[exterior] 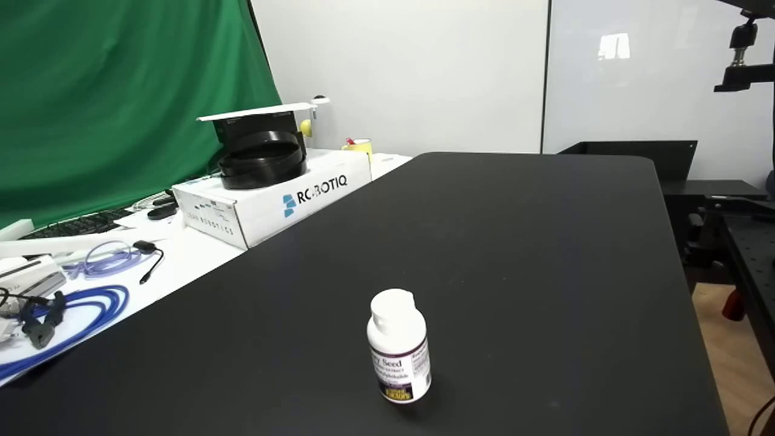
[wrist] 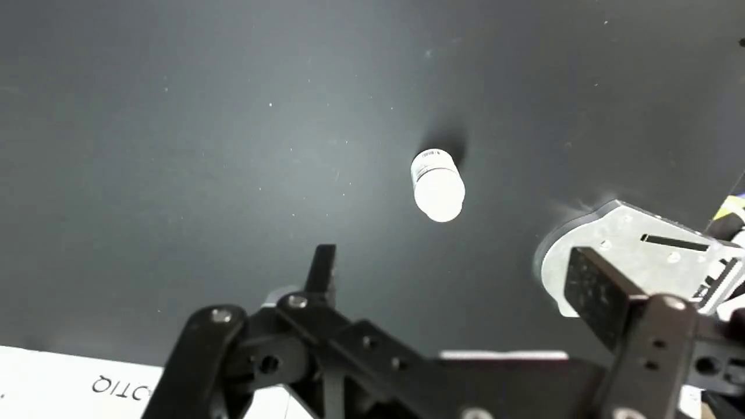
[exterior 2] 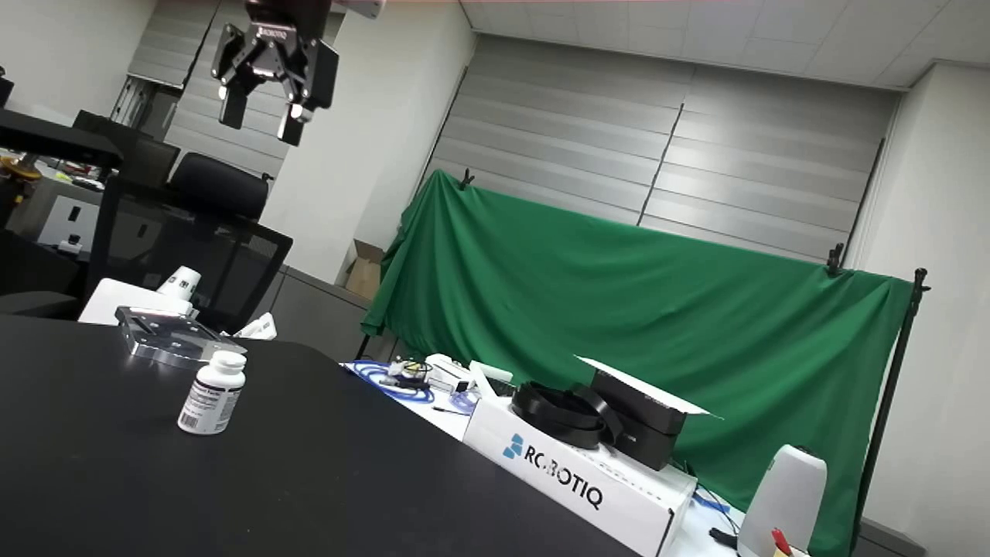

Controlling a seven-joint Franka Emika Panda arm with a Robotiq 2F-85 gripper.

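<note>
A small white pill bottle (exterior: 398, 349) with a printed label and white cap stands upright on the black table (exterior: 537, 240). The second exterior view has the same bottle (exterior 2: 212, 394) near the table's left part. Well above the table hangs my gripper (exterior 2: 261, 133), its fingers wide apart and nothing between them. From the wrist, the bottle (wrist: 437, 185) appears beyond the fingertips, with a clear gap all round it. My open gripper fills the lower part of that view. Exterior view 1 does not include the gripper.
A clear-and-grey flat device (exterior 2: 176, 336) lies close to the bottle, by the table edge. Along the side table sit a white Robotiq box (exterior: 290, 196) with black rings on it and blue cables (exterior: 87, 320). Most of the black tabletop is bare.
</note>
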